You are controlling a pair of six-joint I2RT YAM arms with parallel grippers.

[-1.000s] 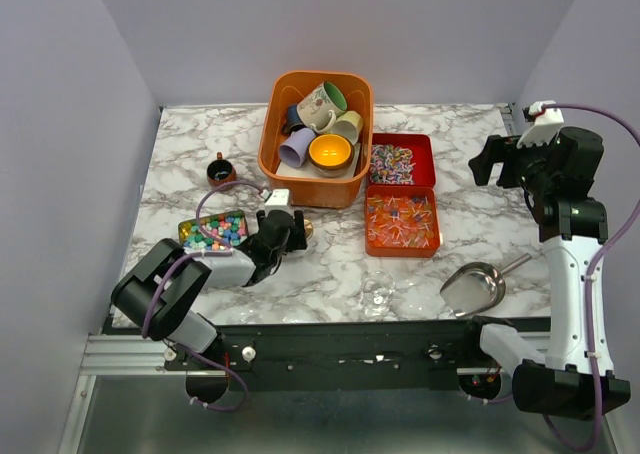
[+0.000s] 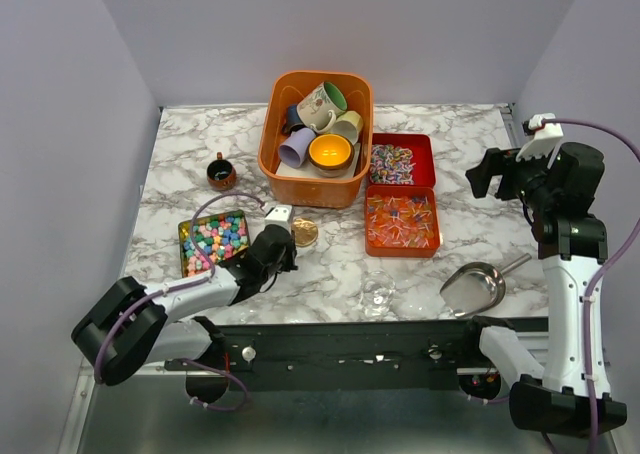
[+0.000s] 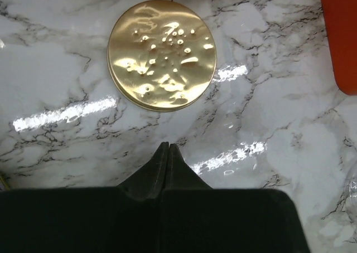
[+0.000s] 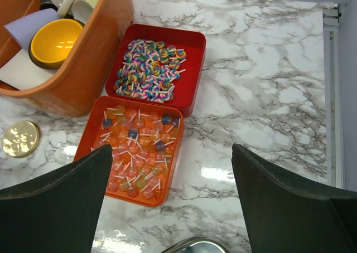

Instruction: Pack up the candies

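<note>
A round gold lid (image 3: 162,56) lies flat on the marble table. Just short of it, my left gripper is shut, its fingertips together and nothing showing between them. A clear jar (image 2: 378,292) stands near the front edge. Wrapped lollipops (image 4: 149,70) fill a red box, and orange-toned lollipops (image 4: 141,147) lie in the orange box in front of it. Colourful round candies (image 2: 217,238) are in a dark tray at the left, beside my left forearm. High at the right, my right gripper is open and empty. A metal scoop (image 2: 474,289) rests at the front right.
A big orange bin (image 2: 318,82) of cups and bowls stands at the back middle, against the red box. A dark mug (image 2: 221,172) sits behind the candy tray. The table's right side, behind the scoop, is clear.
My left gripper has drawn back towards the front and turned, uncovering more of the gold lid, which stays on the table. Its fingers closed on the near side of the lid and missed it. The right arm has barely moved.
</note>
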